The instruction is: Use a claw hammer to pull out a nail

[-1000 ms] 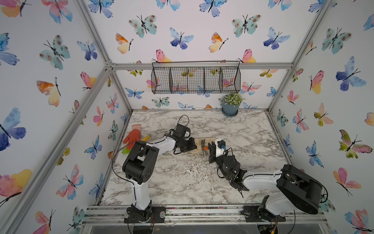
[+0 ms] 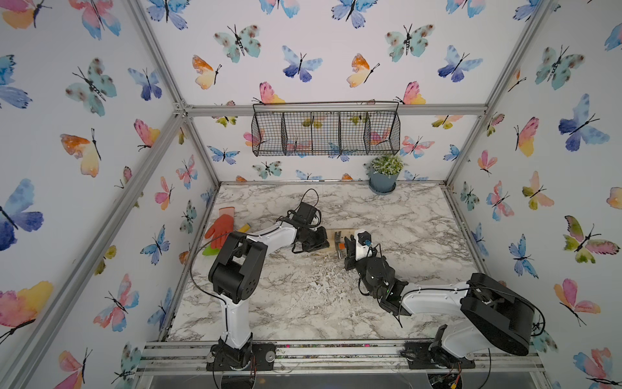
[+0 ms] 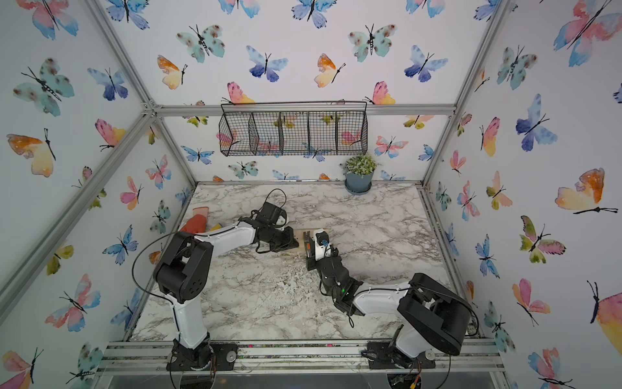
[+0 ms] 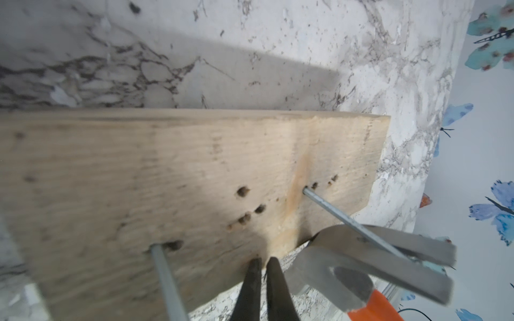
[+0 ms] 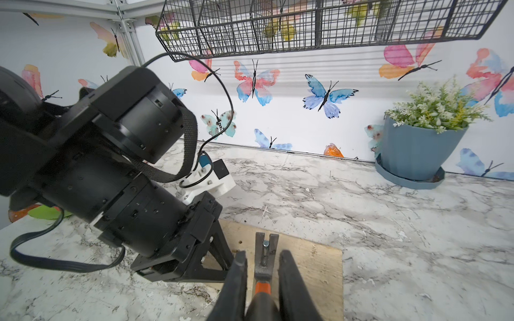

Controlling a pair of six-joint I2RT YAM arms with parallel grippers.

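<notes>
In the left wrist view, a pale wooden board point(image 4: 203, 171) has several holes. One nail point(image 4: 348, 220) stands out of it, its upper end between the two prongs of the grey hammer head point(image 4: 342, 267). Nearer my left gripper stands a second nail point(image 4: 167, 283). The left gripper is shut over the board, nothing visible between its fingers. In the right wrist view, the claw point(image 5: 265, 259) has the nail head point(image 5: 265, 244) in its slot. Below its orange neck point(image 5: 262, 287), my right gripper is shut on the hammer's handle, which is mostly hidden.
My left arm crowds the board's left side. A red glove point(image 2: 221, 227) and a yellow object point(image 2: 243, 228) lie at the far left. A potted plant point(image 2: 385, 171) stands at the back, below the right end of a wall-hung wire basket point(image 2: 326, 133). White debris point(image 2: 329, 285) litters the tabletop in front.
My right arm has shifted slightly left with the hammer's handle. The board has stayed in about the same spot. The left gripper has edged slightly right.
</notes>
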